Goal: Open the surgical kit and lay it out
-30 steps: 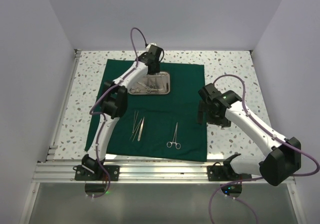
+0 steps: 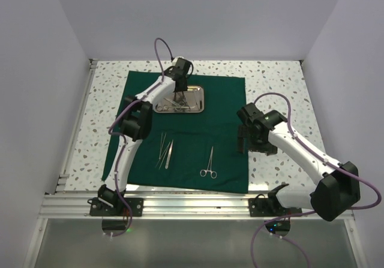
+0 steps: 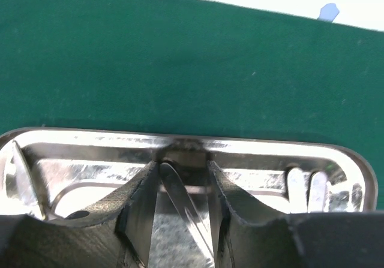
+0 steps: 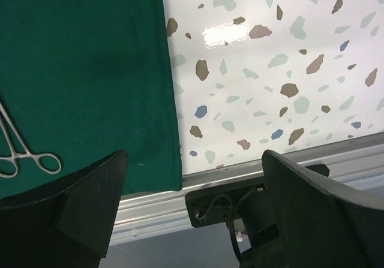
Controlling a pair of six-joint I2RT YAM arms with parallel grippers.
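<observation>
The metal tray [image 2: 198,109] [image 3: 90,137] with several instruments sits on the green cloth [image 2: 216,100] [image 3: 180,64]. My left gripper [image 2: 180,88] is down at the tray's back wall, fingers part open around the end of a slim steel instrument [image 3: 180,193]; whether it touches cannot be told. Several thin instruments [image 2: 169,154] lie on the lower left cloth, and scissor-like forceps [image 2: 209,171] [image 4: 47,162] lie lower right. My right gripper [image 2: 257,139] hangs open over the cloth's right edge, nothing between its fingers.
Speckled table [image 2: 282,82] [image 4: 270,64] borders the cloth. The middle of the cloth below the tray is bare, as is the area right of the tray. Metal rails [image 2: 180,202] run along the front edge.
My left gripper has moved slightly left and down in the top view, over the tray. The right arm has shifted very slightly; the instruments on the cloth are unchanged.
</observation>
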